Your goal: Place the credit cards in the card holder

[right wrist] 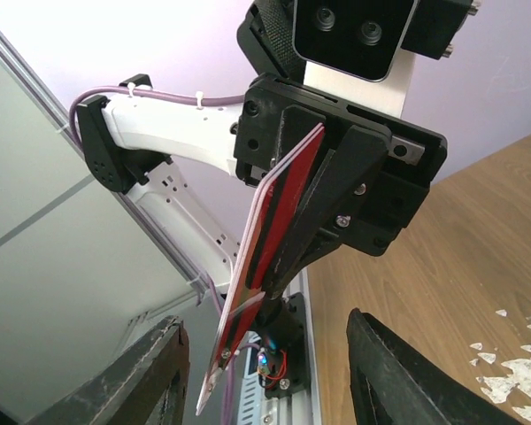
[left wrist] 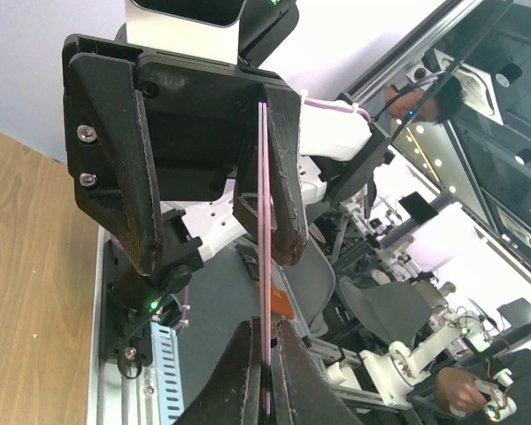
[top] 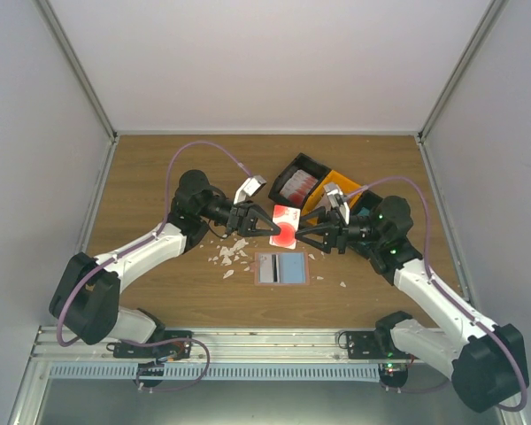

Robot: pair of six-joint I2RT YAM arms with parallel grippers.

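Observation:
A red and white card (top: 286, 217) is held up between the two arms. My left gripper (top: 275, 230) is shut on its left edge. Seen edge-on in the left wrist view, the thin card (left wrist: 265, 230) rises from between the left fingers. My right gripper (top: 301, 228) stands open at the card's other side. In the right wrist view its fingers (right wrist: 380, 363) are wide apart, and the card (right wrist: 248, 266) reaches down close to the left-hand one, apparently ungripped. The card holder (top: 281, 268) lies open and flat on the table, below the grippers.
Behind the right arm stand a black box (top: 299, 180) with reddish-white contents and an orange box (top: 334, 184). Whitish scraps (top: 230, 254) are scattered left of the holder. The table (top: 150, 212) is otherwise bare at the left.

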